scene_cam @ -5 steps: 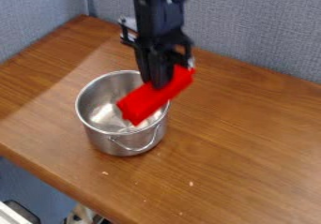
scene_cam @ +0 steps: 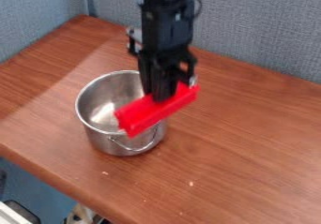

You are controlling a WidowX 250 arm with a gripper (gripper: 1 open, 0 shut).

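A red elongated block [scene_cam: 153,112] is held at a slant by my dark gripper [scene_cam: 164,83], which hangs from the top of the view over the right half of a steel pot [scene_cam: 98,109]. The block's lower-left end is over the pot's opening; its upper end reaches past the rim. The gripper is shut on the block, its fingertips partly hidden by it.
The wooden table [scene_cam: 242,162] is clear to the right and at the back left. Grey padded walls [scene_cam: 264,31] stand behind it. A blue floor area with some dark objects shows beyond the front left edge.
The gripper and red block are further toward the front and lower than about a second ago, with the block now lower over the pot.
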